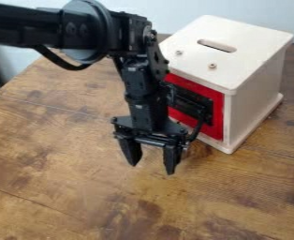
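My black gripper (151, 161) points down over the wooden tabletop, its two fingers apart with nothing between them. It is in front of and to the left of a pale wooden box (247, 111) with a slot on top and a red front panel (214, 128). My arm hides part of that panel and whatever black fitting is on it.
The brown table (75, 197) is clear to the left and in front. A white wall stands behind its far edge.
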